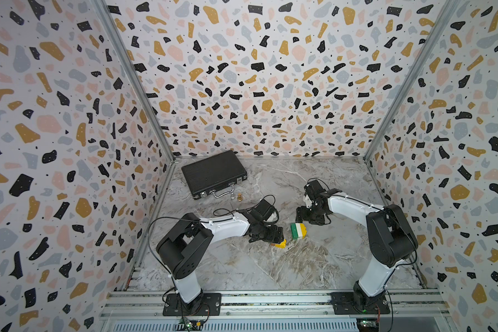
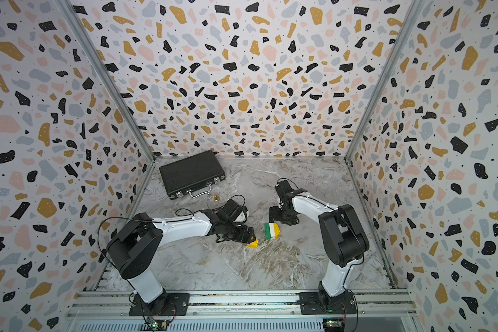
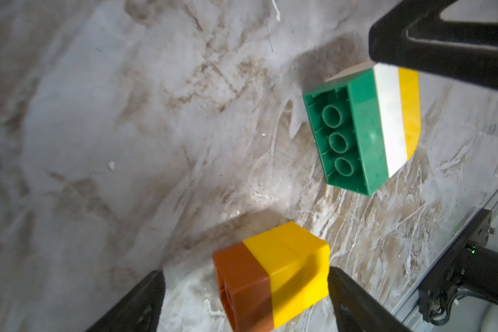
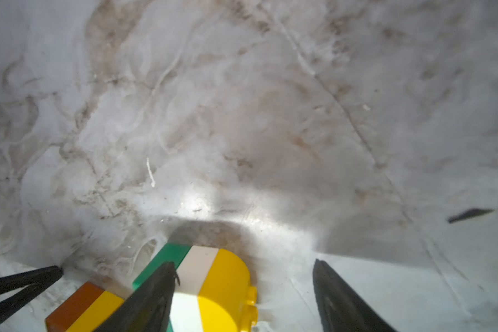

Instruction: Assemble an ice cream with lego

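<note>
A brown-and-yellow Lego piece lies on the marble table between my left gripper's fingers, the gripper part open around it at low height. Just to its right and further back lies a green, white and yellow Lego piece on its side, its green underside showing tubes. My right gripper stands open above and behind that piece, which sits in the lower part of the right wrist view between the blurred fingers. In both top views the left gripper partly hides the brown-and-yellow piece.
A closed black case lies at the back left, with small light items in front of its handle. The table's back right and front are clear. The two arms are close together near the middle.
</note>
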